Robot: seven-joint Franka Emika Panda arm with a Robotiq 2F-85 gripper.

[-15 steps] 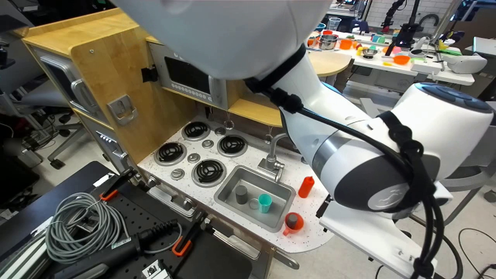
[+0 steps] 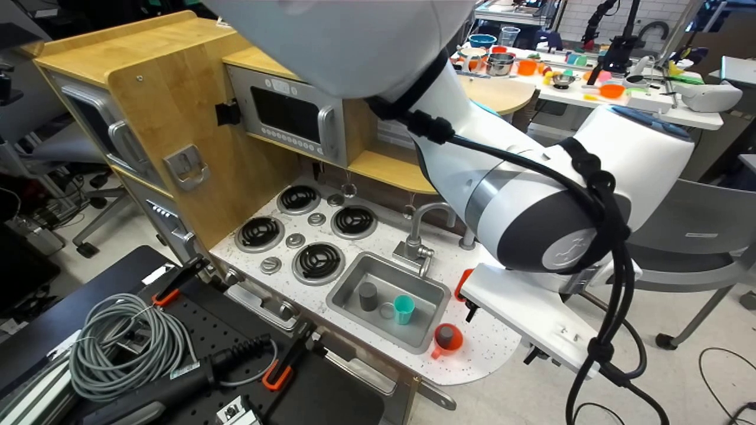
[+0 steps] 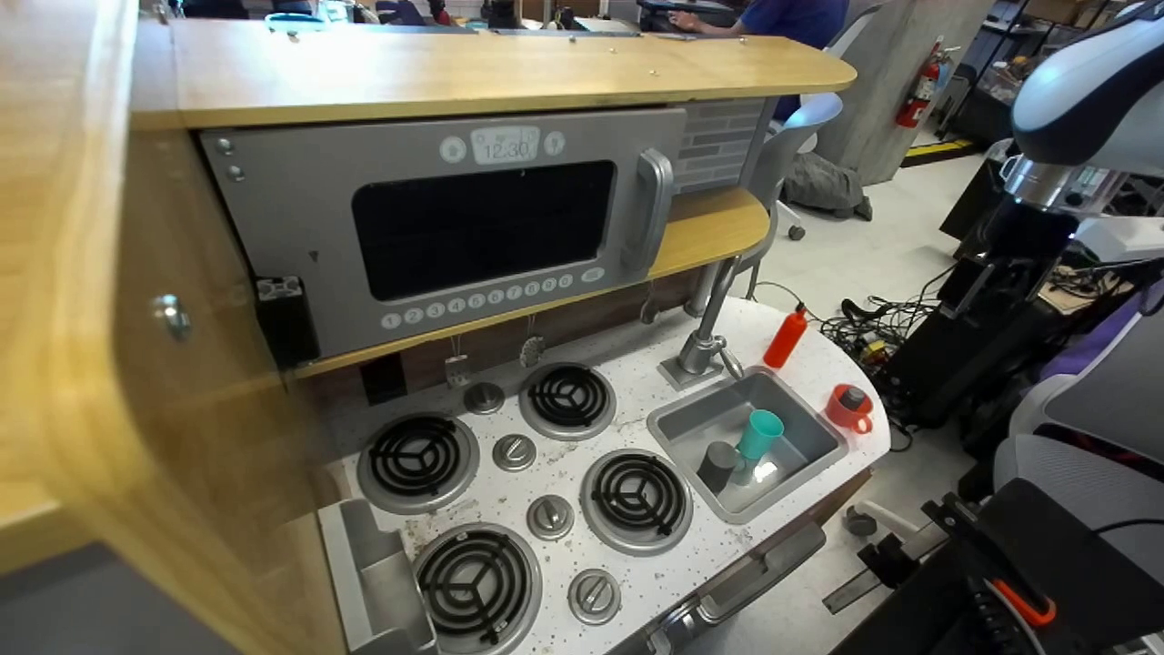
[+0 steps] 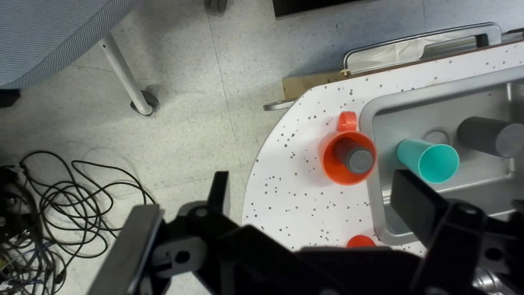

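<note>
In the wrist view my gripper is open, its two dark fingers wide apart and nothing between them. It hangs above the counter's rounded end, over a red mug (image 4: 326, 152) that holds a dark grey cylinder (image 4: 361, 160). Inside the sink (image 4: 380, 196) are a teal cup (image 4: 438, 163) and another dark grey cylinder (image 4: 484, 136). A red bottle (image 3: 786, 337) stands upright behind the sink, near the faucet. From the second exterior side, the gripper (image 3: 958, 289) shows dark and high, right of the counter. Exterior view 1 mostly hides it behind the white mount.
The faucet (image 2: 418, 234) rises behind the sink. Overhead, a wooden shelf (image 3: 709, 231) and microwave (image 3: 480, 218) border the back. Four-spiral burners (image 2: 319, 262) fill the counter's left part. Bare counter (image 4: 290, 196) lies around the mug.
The arm has moved left and somewhat up in exterior view 1, toward the counter. Its white mount now partly covers the red bottle. The mug, cup and cylinders have stayed put.
</note>
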